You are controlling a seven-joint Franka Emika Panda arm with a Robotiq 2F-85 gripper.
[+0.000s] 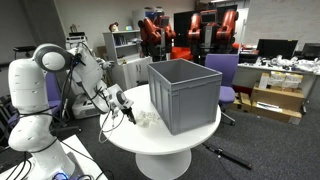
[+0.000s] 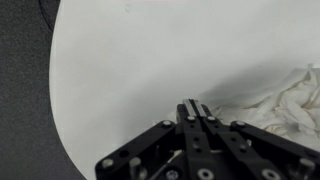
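My gripper is shut, and nothing shows between its fingers. In the wrist view it stands over the white tabletop, left of a crumpled pale heap [image 2: 296, 106], which looks like paper or cloth. The exterior view shows the gripper [image 1: 132, 120] near the left part of the round white table [image 1: 160, 138]. The same pale heap [image 1: 148, 118] lies just to its right on the table there. The arm partly hides the near side of the heap in the wrist view.
A large grey bin [image 1: 185, 100] stands on the right half of the table, close to the right of the heap. The table's curved edge [image 2: 54, 80] shows at left in the wrist view, with dark floor beyond. Bare tabletop lies in front of the bin.
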